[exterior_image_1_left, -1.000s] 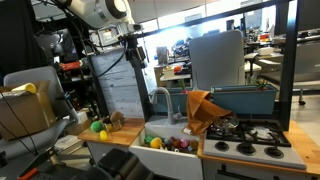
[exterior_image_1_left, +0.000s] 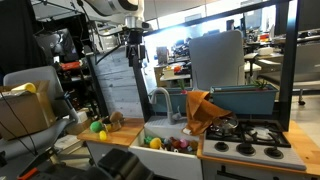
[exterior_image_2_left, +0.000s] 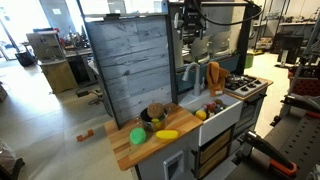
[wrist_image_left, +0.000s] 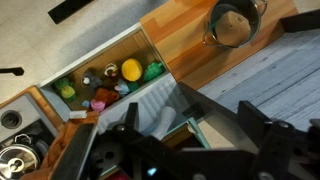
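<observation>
My gripper (exterior_image_1_left: 138, 55) hangs high above the counter, in front of the grey wooden panel, touching none of the things below. In the wrist view my gripper is open, and nothing shows between its fingers. Under it lies the sink (wrist_image_left: 98, 48), holding several colourful toys, among them a yellow ball (wrist_image_left: 132, 69). A metal pot (wrist_image_left: 235, 22) stands on the wooden counter. Near that pot in the second exterior view are a yellow oblong object (exterior_image_2_left: 167, 134) and a green object (exterior_image_2_left: 138, 135).
An orange cloth (exterior_image_1_left: 204, 107) drapes over the right side of the sink. Beyond it are a stove (exterior_image_1_left: 255, 140) and a second pot (exterior_image_1_left: 228, 127). The faucet (exterior_image_1_left: 162, 96) rises behind the sink, and the upright panel (exterior_image_2_left: 132, 60) borders the counter.
In exterior view 1 my arm and gripper have shifted to the right over the last second. The toys, pots and cloth have stayed in place.
</observation>
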